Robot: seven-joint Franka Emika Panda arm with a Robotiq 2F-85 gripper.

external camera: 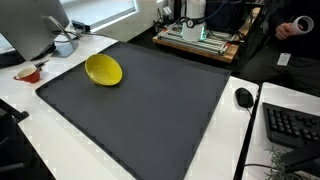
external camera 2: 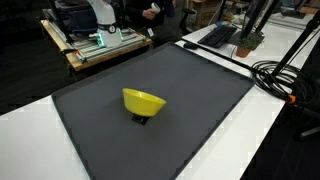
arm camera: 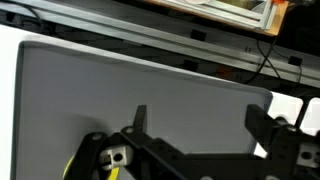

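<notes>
A yellow bowl [external camera: 103, 69] sits on the dark grey mat [external camera: 145, 115], towards its far left corner in exterior view 1. From exterior view 2 the same bowl [external camera 2: 143, 102] looks raised, with a small dark thing [external camera 2: 139, 119] under it; what that thing is cannot be made out. In the wrist view my gripper is open, its two black fingers wide apart with only bare mat showing between them. Part of something yellow [arm camera: 112, 174] shows low at the left, mostly hidden behind the gripper. Neither exterior view shows the gripper.
A red cup [external camera: 29, 75] stands off the mat's left side. A mouse [external camera: 244, 98] and keyboard [external camera: 290, 128] lie to the right. Coiled black cable [external camera 2: 280, 78] and a plant pot [external camera 2: 247, 43] are beyond the mat in exterior view 2. Most of the mat is clear.
</notes>
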